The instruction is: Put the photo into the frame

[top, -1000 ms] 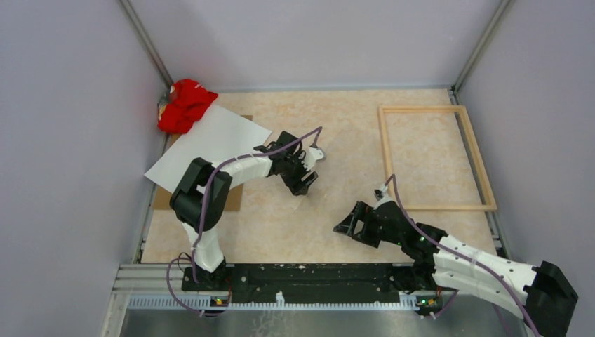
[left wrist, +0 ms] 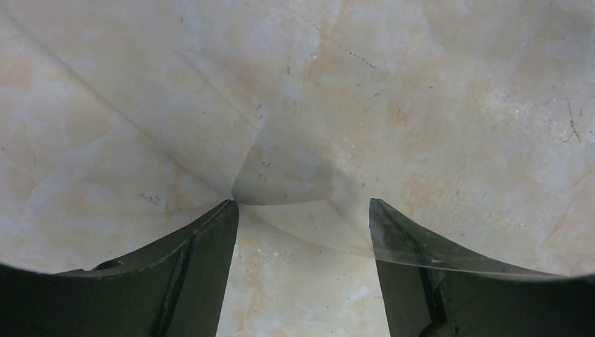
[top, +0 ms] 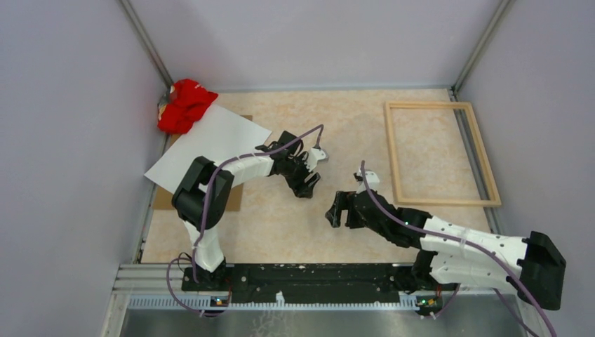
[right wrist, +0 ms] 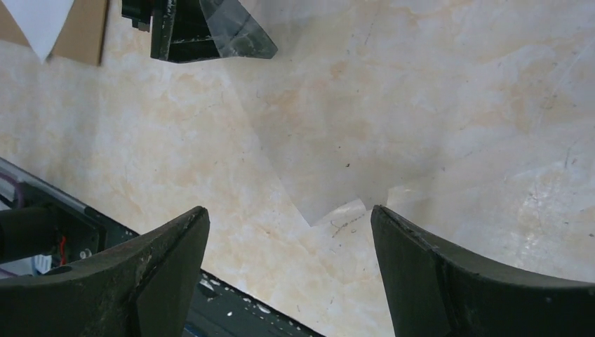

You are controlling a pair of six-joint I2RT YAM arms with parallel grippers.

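Observation:
A large white sheet [top: 210,144] lies tilted on a brown board at the left. The empty wooden frame [top: 393,154] lies flat at the right. My left gripper [top: 309,184] is low over the middle of the table. A thin clear sheet [left wrist: 302,214] passes between its parted fingers, creases at the left tip and overlaps the right finger [left wrist: 407,263]. Any hold on this sheet is hard to make out. In the right wrist view, the clear sheet also covers the left gripper's finger [right wrist: 242,38]. My right gripper is part open, with nothing gripped between its fingers.
A red cloth [top: 186,105] rests on the far left corner of the white sheet. The brown board [top: 163,200] lies beneath that sheet. The table is clear at the front left, and the clear sheet and my right gripper are between the left arm and the wooden frame.
My right gripper has moved left and away from the front edge. The wooden frame has slid slightly right. My left gripper has shifted slightly right and toward the front, and a pale corner below it no longer shows.

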